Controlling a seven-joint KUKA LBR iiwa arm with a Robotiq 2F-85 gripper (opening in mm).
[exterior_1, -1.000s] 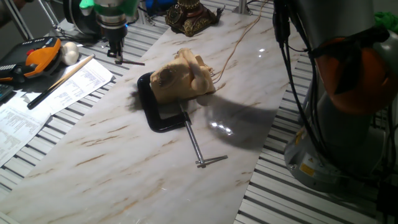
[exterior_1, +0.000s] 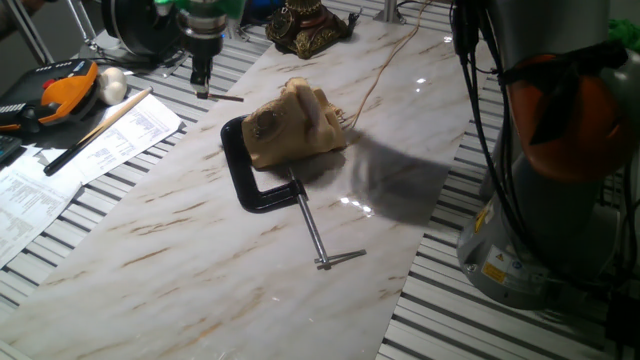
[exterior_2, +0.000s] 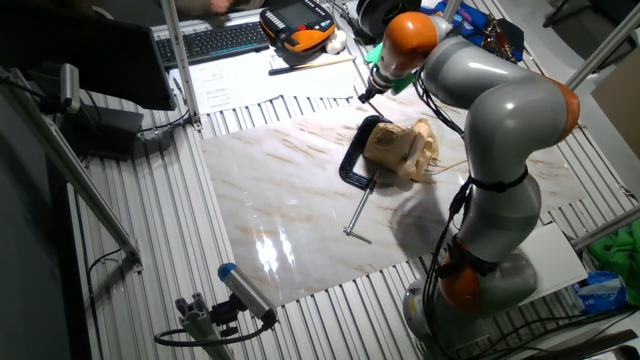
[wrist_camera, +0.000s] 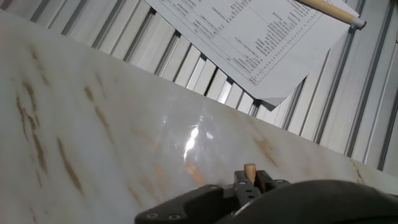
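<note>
My gripper (exterior_1: 203, 92) hangs near the back left edge of the marble-look board, shut on a thin stick (exterior_1: 226, 98) that juts out sideways. In the wrist view, the stick's pale wooden end (wrist_camera: 250, 169) pokes up between the fingers. A tan, lumpy object (exterior_1: 290, 128) lies on the board, to the right of and in front of the gripper. Around its left side sits a black C-clamp (exterior_1: 236, 165), its screw and T-handle (exterior_1: 322, 258) pointing toward the front. A gap shows between the stick and the tan object in exterior view 1.
Printed papers (exterior_1: 120, 140) with a wooden-handled tool (exterior_1: 95, 133) lie on the slatted table at left, near an orange-black device (exterior_1: 45, 92). An ornate dark stand (exterior_1: 308, 28) is at the back. A thin cord (exterior_1: 388, 72) runs behind the tan object. The front board (exterior_1: 200, 290) is clear.
The gripper and its stick have shifted a little to the right and slightly up in exterior view 1. The clamp and tan object stay in place.
</note>
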